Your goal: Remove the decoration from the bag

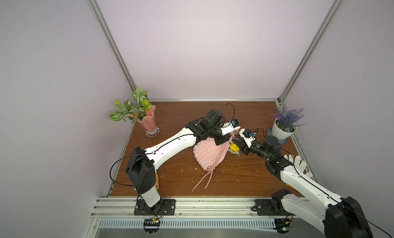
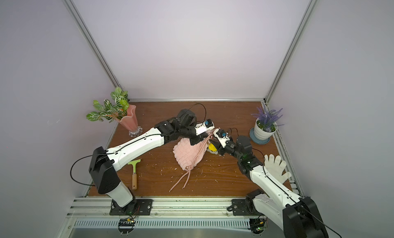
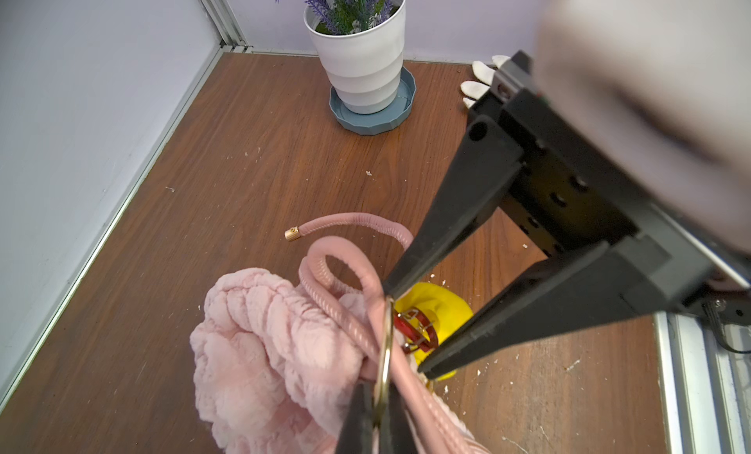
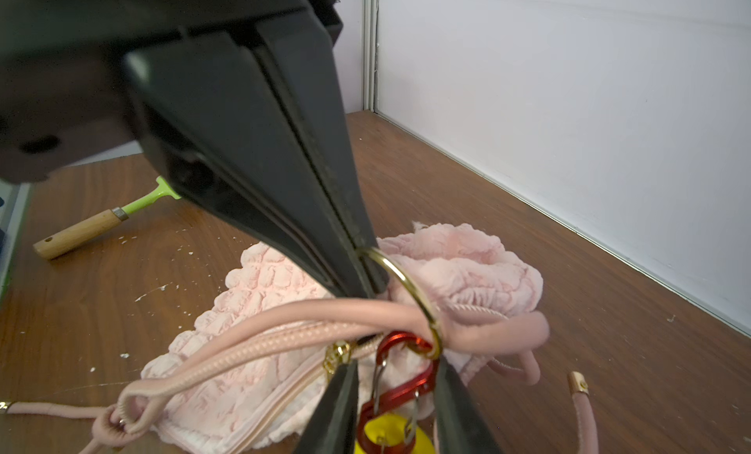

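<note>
The pink quilted bag (image 1: 209,153) lies mid-table, its pink cords (image 4: 297,314) running through a gold ring (image 3: 385,352). My left gripper is shut on this thin ring, holding it above the bag. From the ring hangs a red carabiner (image 4: 400,397), with the yellow decoration (image 3: 444,307) below it; the decoration's lower part shows grey in the top left view. My right gripper is partly open, its two fingers on either side of the carabiner. A visible gap separates the fingers in the left wrist view. Whether either finger touches the carabiner cannot be told.
A lavender pot (image 1: 283,129) on a blue saucer stands at right, near a white glove (image 2: 275,167). At left are a pink vase with a leafy plant (image 1: 148,120) and a green-headed tool (image 2: 134,172). The bag's cord ends lie on the front middle table, among small scraps.
</note>
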